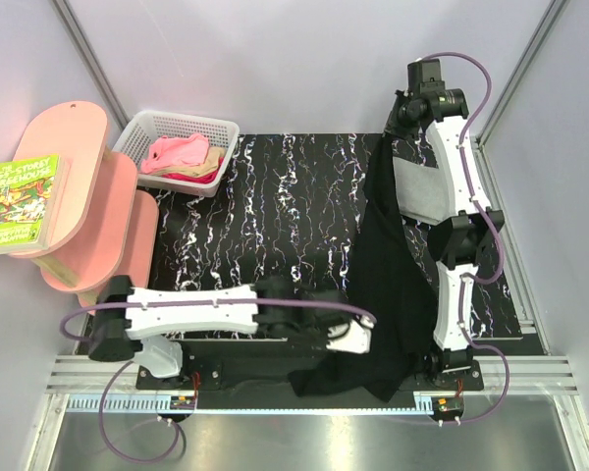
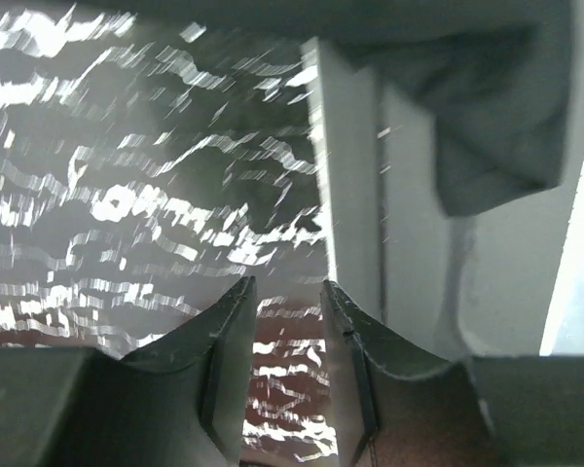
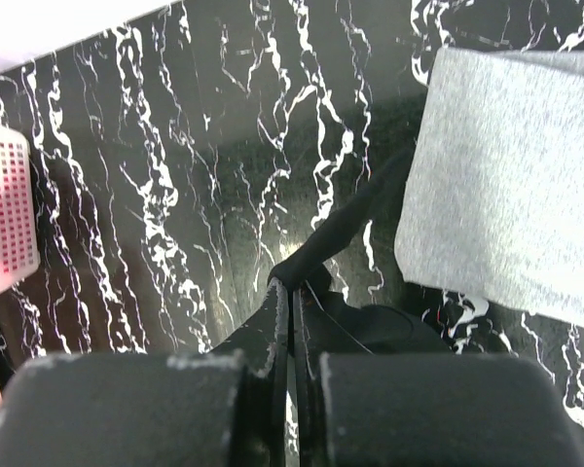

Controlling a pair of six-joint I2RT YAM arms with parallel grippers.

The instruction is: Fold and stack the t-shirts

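Observation:
A black T-shirt (image 1: 393, 294) stretches from the back right down over the table's front edge. My right gripper (image 1: 392, 128) is high at the back, shut on the shirt's upper end; in the right wrist view the cloth runs from the fingertips (image 3: 280, 306). My left gripper (image 1: 339, 339) is over the shirt's lower part at the front edge; in the left wrist view its fingers are part open with nothing between them, dark cloth hanging ahead. A folded grey T-shirt (image 3: 496, 175) lies at the back right, partly behind the black one.
A white basket (image 1: 216, 182) of pink, red and beige clothes sits at the back left. Pink shelves (image 1: 128, 235) with a book (image 1: 15, 201) stand at the left. The middle left of the marble table (image 1: 265, 226) is clear.

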